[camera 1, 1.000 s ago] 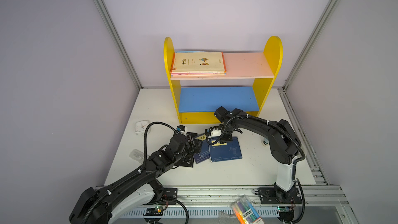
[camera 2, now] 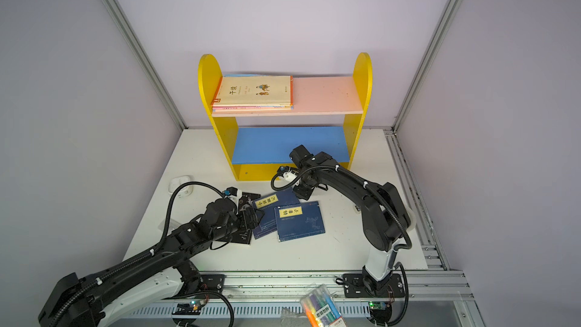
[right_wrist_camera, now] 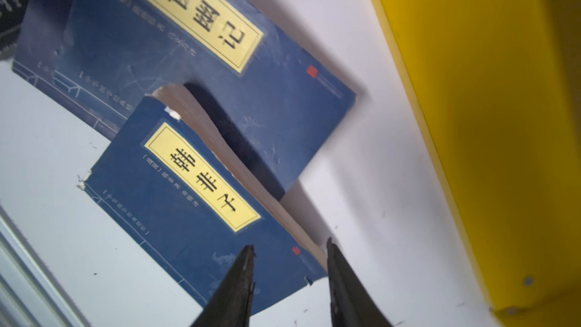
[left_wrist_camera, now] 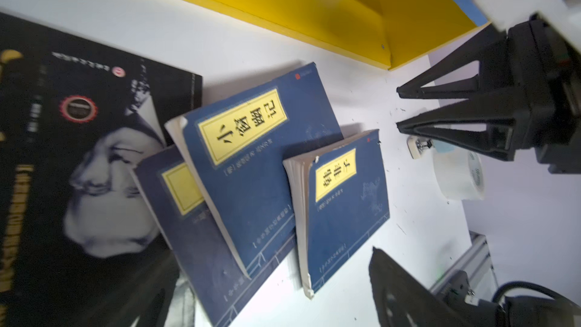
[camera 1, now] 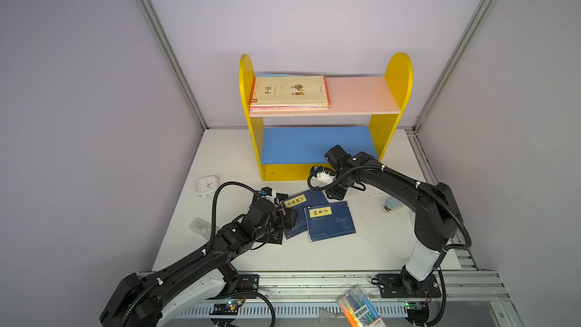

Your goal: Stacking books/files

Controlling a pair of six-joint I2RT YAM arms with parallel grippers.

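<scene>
Three blue books with yellow labels overlap on the white table. The front one (right_wrist_camera: pixel 199 199) rests partly on the middle one (left_wrist_camera: pixel 248 151), its upper edge tilted up; a darker one (left_wrist_camera: pixel 193 218) lies beneath. A black book with a face on its cover (left_wrist_camera: pixel 84 163) is at the left, partly behind my left gripper (camera 1: pixel 289 212). That gripper stands over the books' left side, fingers wide apart in the left wrist view, open and empty. My right gripper hovers beyond the front book's upper right corner, part open, with nothing held between its fingers.
A yellow bookshelf stands behind, with a stack of books (camera 1: pixel 290 92) on the left of its pink upper shelf (camera 1: pixel 363 94). Its blue lower shelf (camera 1: pixel 314 142) is bare. A white clock (camera 1: pixel 207 184) sits at the left; a tape roll (left_wrist_camera: pixel 463 172) at the right.
My right gripper has drawn back and to the right, off the front blue book, uncovering its label. That book sits slightly nearer the front edge. The left arm has barely moved.
</scene>
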